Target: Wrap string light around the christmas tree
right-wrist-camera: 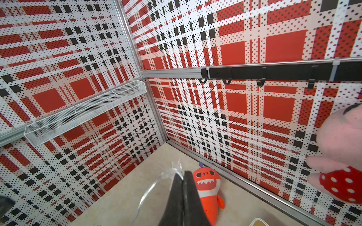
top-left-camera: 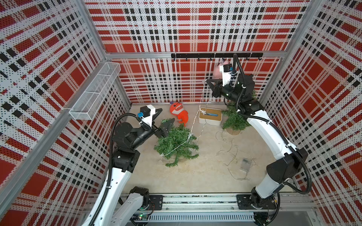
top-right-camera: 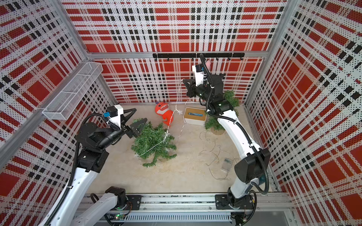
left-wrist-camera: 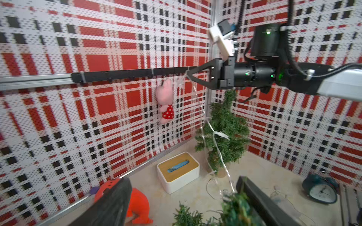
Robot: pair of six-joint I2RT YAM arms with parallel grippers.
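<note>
The front Christmas tree (top-left-camera: 175,146) stands left of centre with white string light (top-left-camera: 189,138) draped across it; the strand rises to my right gripper (top-right-camera: 185,83), raised near the back wall and shut on it, as the right wrist view shows. My left gripper (top-left-camera: 164,121) is open just at the top of the front tree, whose green tip shows between its blurred fingers in the left wrist view.
A second tree (left-wrist-camera: 222,128) stands at the back right beside a white box (left-wrist-camera: 177,177). A red plush toy (top-left-camera: 180,114) lies behind the front tree. A pink plush (left-wrist-camera: 164,98) hangs from the rail. Loose wires lie on the right.
</note>
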